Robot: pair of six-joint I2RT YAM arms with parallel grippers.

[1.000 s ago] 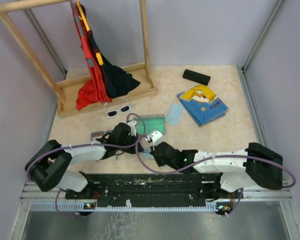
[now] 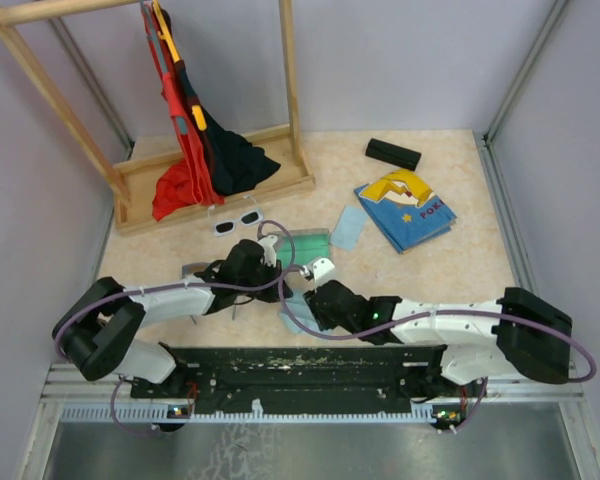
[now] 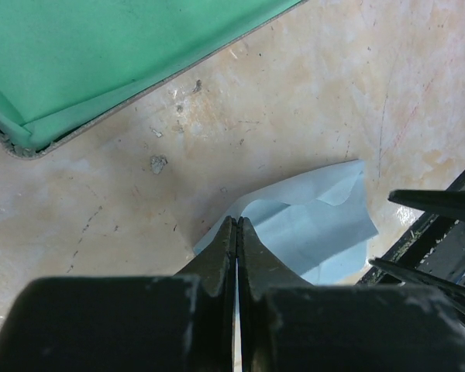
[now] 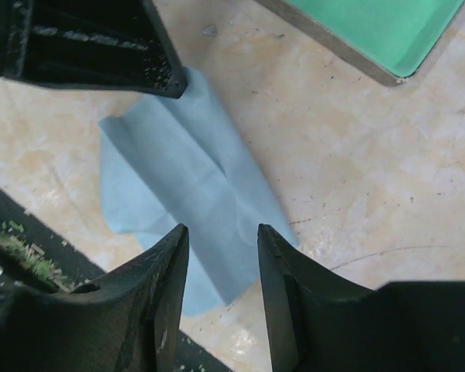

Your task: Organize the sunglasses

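A light blue cloth (image 2: 302, 313) lies creased and partly folded near the table's front. Above its far left edge, my left gripper is shut, fingertips against the cloth's raised edge; whether any cloth is pinched I cannot tell. My right gripper stands part open over the opposite side of the cloth (image 4: 205, 190), its fingers apart with nothing gripped. Just beyond both grippers sits an open case with green lining (image 2: 305, 250). White-framed sunglasses (image 2: 238, 222) with dark lenses rest on the table in front of the wooden rack.
Another blue cloth (image 2: 349, 228) lies flat right of the green case. Farther back are a black case (image 2: 393, 153) and a blue-yellow packet (image 2: 408, 208). Clothes hang on the wooden rack (image 2: 125, 190). Open table shows at the right.
The right gripper has moved slightly right. More of the blue cloth shows, spread toward the front right. The left arm has barely moved.
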